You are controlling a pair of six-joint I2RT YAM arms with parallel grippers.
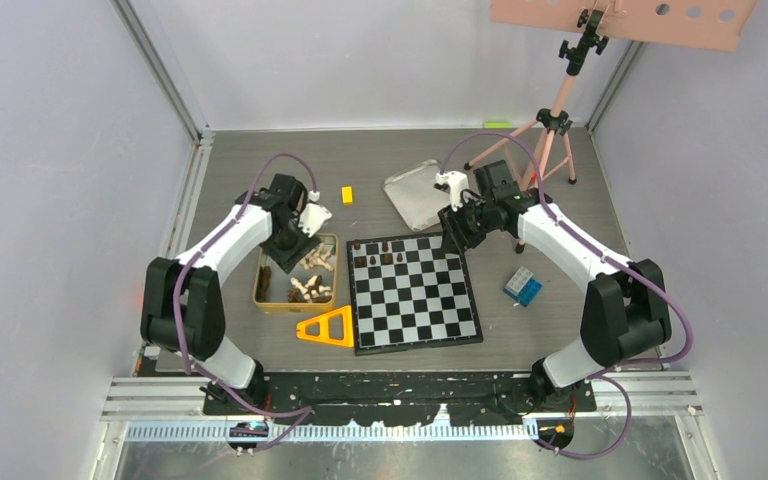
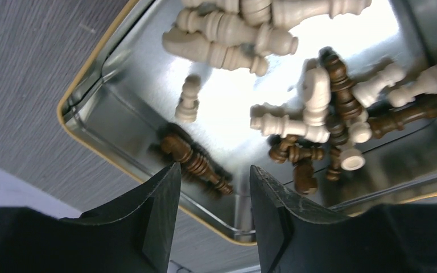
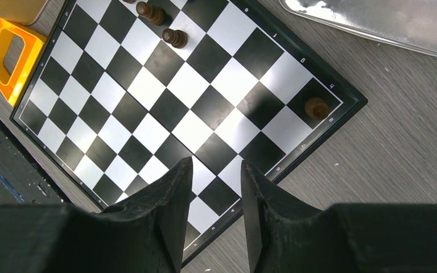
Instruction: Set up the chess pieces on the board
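My left gripper is open over the box (image 1: 265, 306) of loose cream and brown chess pieces, its fingertips beside a brown piece (image 2: 190, 159) seen below them. The chessboard (image 1: 410, 300) lies to the right of the box; several brown pieces (image 3: 175, 37) stand along its far side, and one brown piece (image 3: 316, 108) stands at the far right corner. My right gripper hangs above the board, part open, with nothing seen between its fingers.
A yellow triangular frame (image 1: 320, 337) lies between box and board. A metal tray (image 1: 415, 190) is behind the board, a small yellow block (image 1: 347, 194) at the back, a blue item (image 1: 523, 290) to the right. A tripod (image 1: 560, 100) stands back right.
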